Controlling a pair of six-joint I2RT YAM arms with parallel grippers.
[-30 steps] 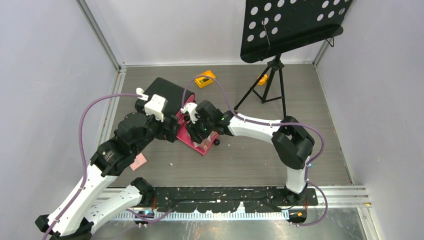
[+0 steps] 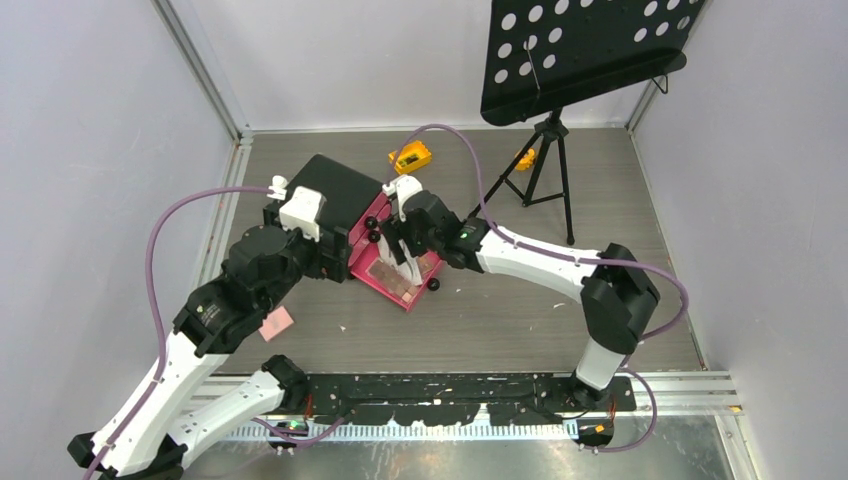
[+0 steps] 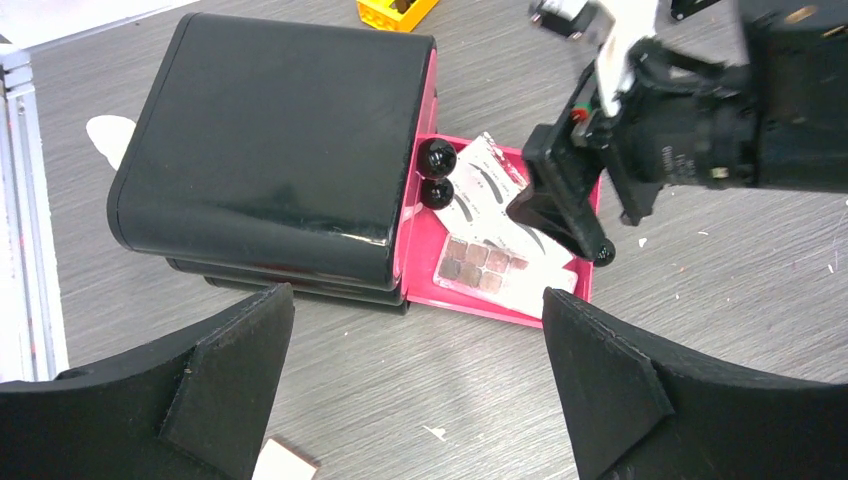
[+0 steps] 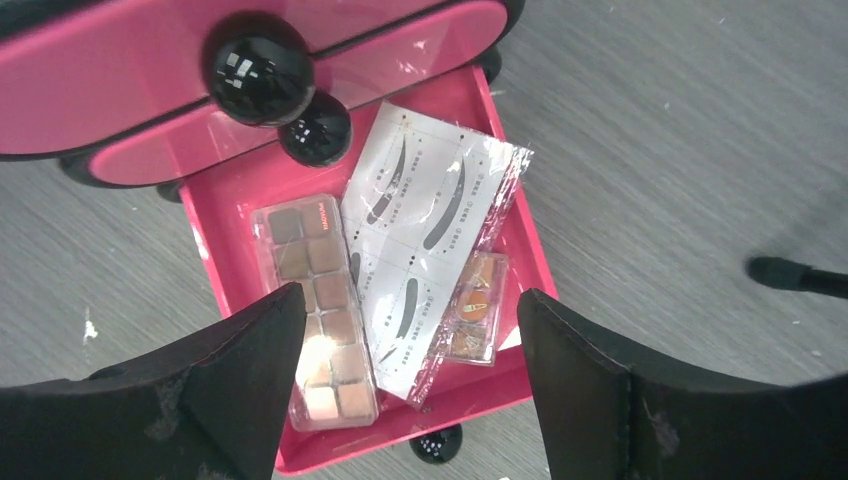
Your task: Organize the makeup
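Observation:
The pink drawer of the black makeup organizer is pulled out. In it lie a long eyeshadow palette, a white eyebrow stencil packet and a small brown palette. My right gripper is above the drawer, its fingers apart with nothing held between them. My left gripper stands open to the left, looking down on the organizer and drawer, nothing between its fingers.
A yellow container is at the back, and a black music stand stands at the back right. A pink square lies at the front left. The floor at front centre is mostly clear.
My right gripper has lifted back from the drawer toward the upper right, uncovering more of its contents. The left arm has shifted slightly leftward.

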